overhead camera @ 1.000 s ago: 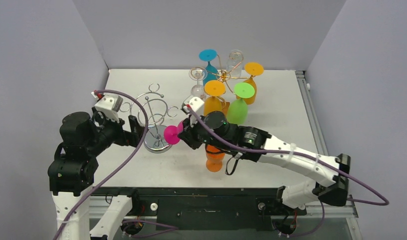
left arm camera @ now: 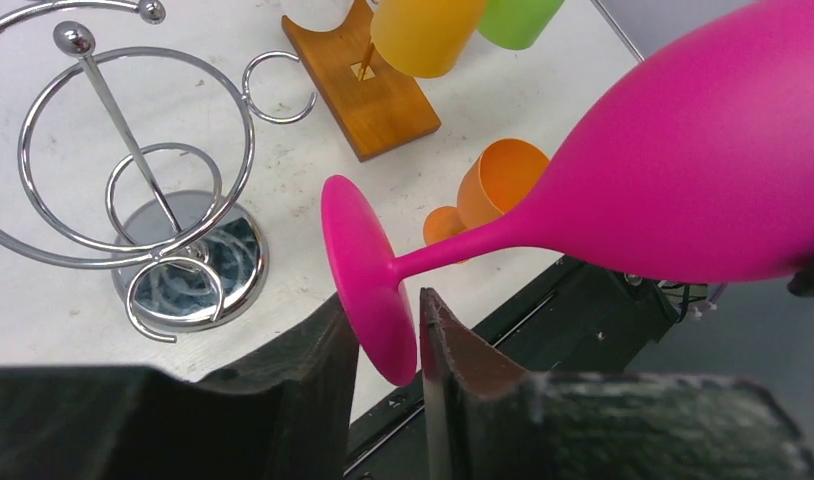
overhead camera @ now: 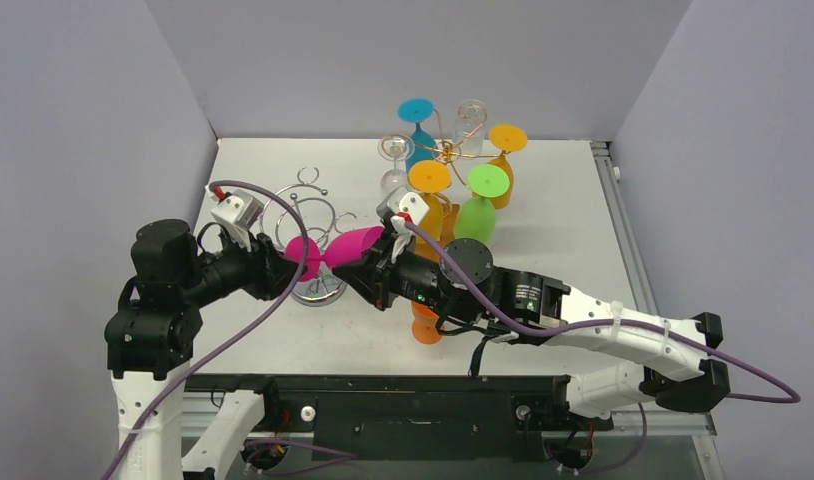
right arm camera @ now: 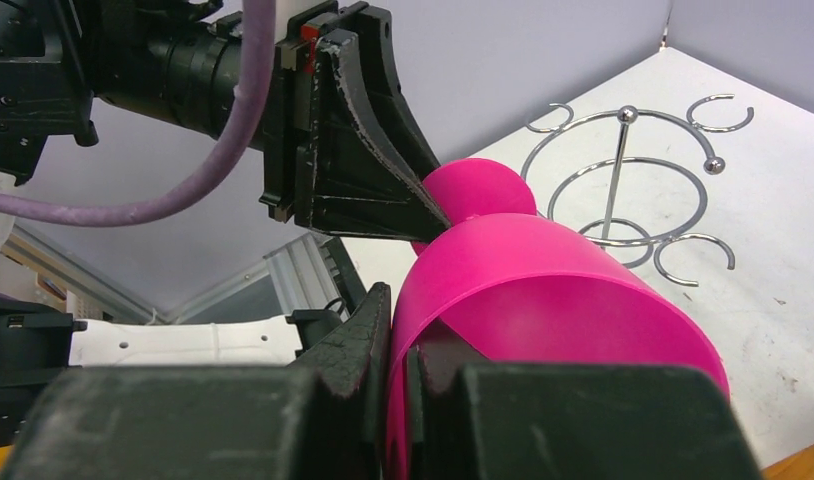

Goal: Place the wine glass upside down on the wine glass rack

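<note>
A pink wine glass (overhead camera: 351,246) is held on its side above the table, foot toward the left arm. My right gripper is shut on the thin wall of its bowl at the rim. My left gripper is part open, with the glass foot (left arm camera: 368,280) between its fingers. A pale gap shows beside one finger. Behind the glass stands a silver wire rack (left arm camera: 245,262), its rings and hooks empty in the left wrist view; from above, the left arm and glass cover part of it.
A gold rack (overhead camera: 446,151) at the back carries several upside-down glasses, including a green one (overhead camera: 488,182) and a blue one (overhead camera: 416,112). An orange glass (left arm camera: 473,195) lies near the table's front edge. Open table (overhead camera: 563,280) extends to the right.
The right arm has moved rightward, showing more of the pink bowl. My left gripper moved right, and its fingers narrowed around the foot.
</note>
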